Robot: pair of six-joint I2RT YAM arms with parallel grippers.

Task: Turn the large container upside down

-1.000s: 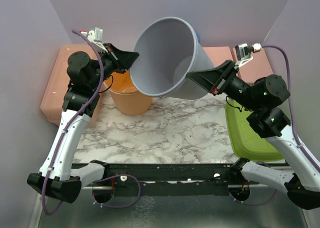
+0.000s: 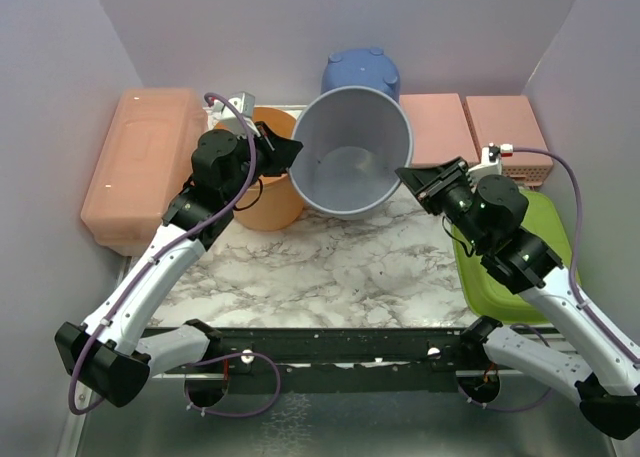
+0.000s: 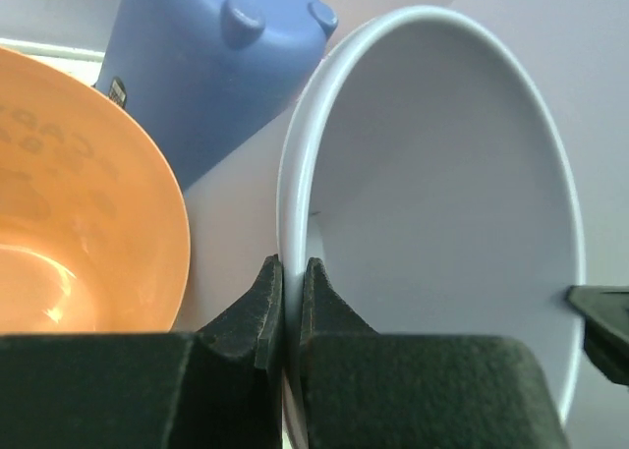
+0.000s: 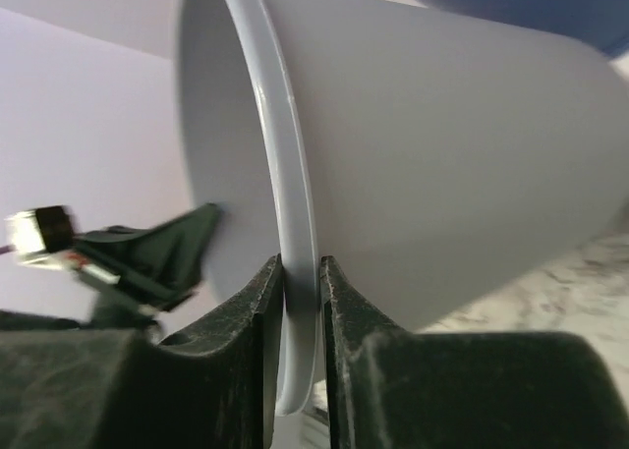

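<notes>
The large light-grey container is held on its side above the counter, its mouth facing toward me. My left gripper is shut on its left rim; in the left wrist view the grey rim runs between the fingers. My right gripper is at the right side of the rim. In the right wrist view the container's rim lies between its fingertips, close against both; whether they are shut on it or slightly apart is hard to tell.
An orange container stands behind my left gripper, with a pink-lidded box to its left. A blue container is at the back, pink boxes at the back right, a green tray at the right. The marble counter is clear in front.
The container has moved down and slightly right and looks smaller from above. Both arms have moved with it, the right gripper shifting right and down in the top view.
</notes>
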